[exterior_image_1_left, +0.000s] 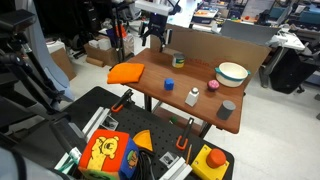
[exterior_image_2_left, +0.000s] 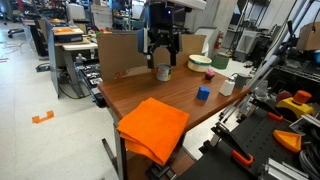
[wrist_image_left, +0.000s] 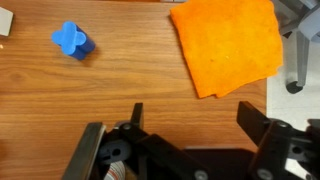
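Note:
My gripper is open above the wooden table, with nothing between its fingers. In exterior view 1 the gripper (exterior_image_1_left: 154, 43) hangs near the back left of the tabletop, a little left of a can (exterior_image_1_left: 179, 60). An orange cloth (exterior_image_1_left: 126, 72) lies spread at the table's left end; in the wrist view this cloth (wrist_image_left: 230, 45) is ahead and to the right. A small blue object (wrist_image_left: 74, 40) rests at the upper left there. Part of a round can (wrist_image_left: 116, 170) shows at the bottom, mostly hidden by the gripper.
Toward the right of the table stand a white bowl (exterior_image_1_left: 232, 72), a pink item (exterior_image_1_left: 213, 86), a white bottle (exterior_image_1_left: 192, 97) and a grey cup (exterior_image_1_left: 226, 109). A cardboard panel (exterior_image_1_left: 225, 50) borders the back. Bare wood lies between cloth and blue object.

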